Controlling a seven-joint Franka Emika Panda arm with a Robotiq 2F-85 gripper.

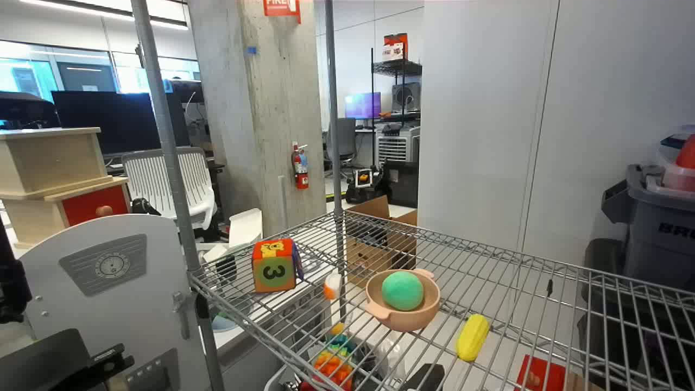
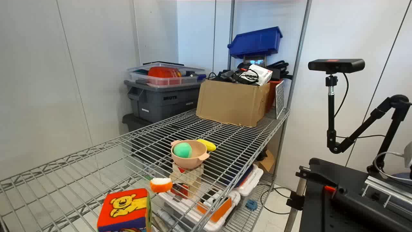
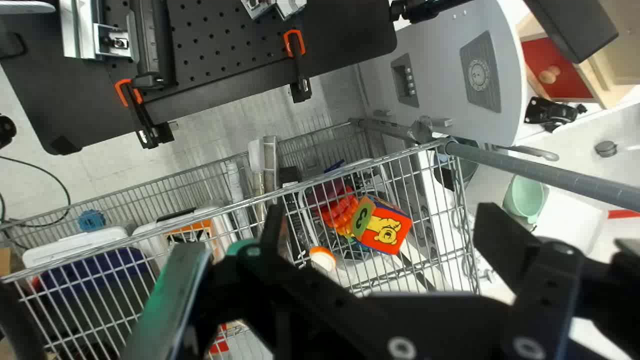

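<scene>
My gripper shows only in the wrist view, its dark fingers wide apart and nothing held between them. Beyond the gap, on the wire shelf (image 1: pixel 521 260), is a soft cube (image 3: pixel 384 225) with a bear picture and a number 3. A pink bowl (image 1: pixel 400 319) with two handles holds a green ball (image 1: pixel 402 290). Beside the bowl rests a yellow corn-like toy (image 1: pixel 472 338). Between cube and bowl lies an orange-and-white piece (image 2: pixel 161 185). In the wrist view the gripper's dark body hides most of the bowl's area.
A cardboard box (image 2: pixel 231 102) full of gear occupies one end of the shelf. Upright posts (image 1: pixel 172 150) stand at its corners. A black perforated table (image 3: pixel 228 42) lies alongside, across a floor gap. Below the shelf are storage bins. Much wire surface is bare.
</scene>
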